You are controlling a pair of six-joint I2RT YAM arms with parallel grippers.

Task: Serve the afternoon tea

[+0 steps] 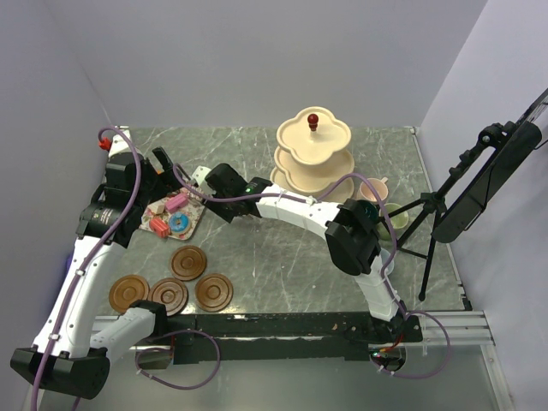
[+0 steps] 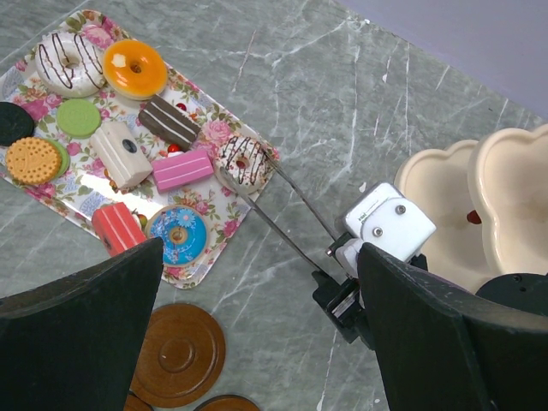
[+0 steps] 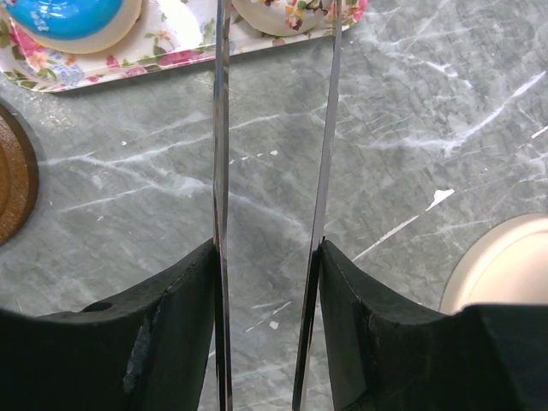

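A floral tray holds donuts, cookies and bar cakes. At its right end lies a white drizzled donut, with the long metal fingertips of my right gripper on either side of it; in the right wrist view that donut is cut off at the top edge, so contact is hard to tell. The right gripper is part open. My left gripper hangs open above the tray's near side, nothing between its fingers. A three-tier cream stand stands at the back right.
Brown round coasters lie at the front left. Cups stand on the right, partly behind my right arm, near a black metal stand. The grey marble table is clear at the front middle.
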